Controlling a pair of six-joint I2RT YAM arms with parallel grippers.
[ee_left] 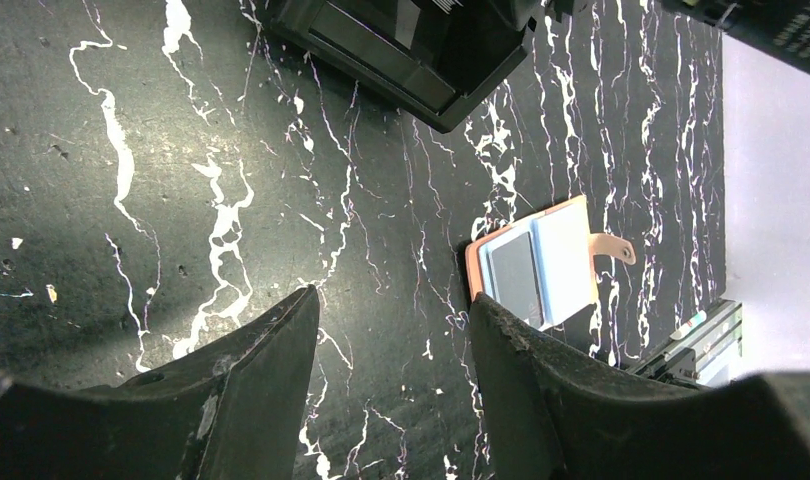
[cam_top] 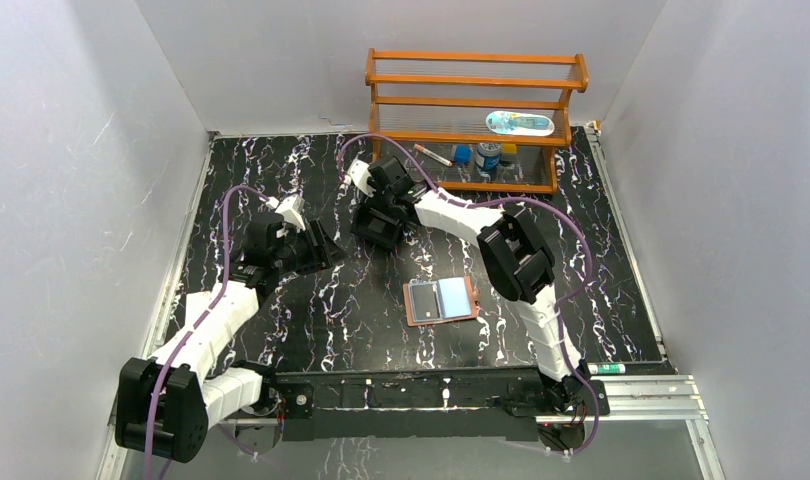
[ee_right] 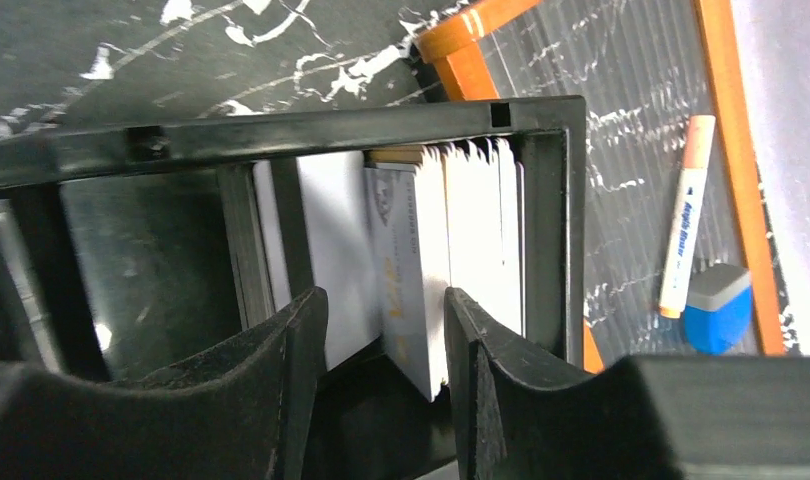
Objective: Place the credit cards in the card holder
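Note:
Inside the black box [ee_right: 371, 128] a stack of cards [ee_right: 478, 235] stands on edge in one compartment, a patterned card [ee_right: 394, 255] at its left. My right gripper is over this compartment, open, its fingers apart; one fingertip overlaps the card stack in the right wrist view, and I cannot tell whether it touches. The card holder [cam_top: 440, 302], brown with clear pockets, lies unfolded on the table in front of the box. Left of the box my left gripper hangs above bare table, open, with nothing between its fingers.
Behind the box stands a wooden rack [cam_top: 476, 138] holding a marker [ee_right: 686, 215], a blue-and-grey block [ee_right: 718, 305] and a jar [cam_top: 488, 155]. The right arm [cam_top: 456, 215] reaches across above the table. Much of the table's front left is clear.

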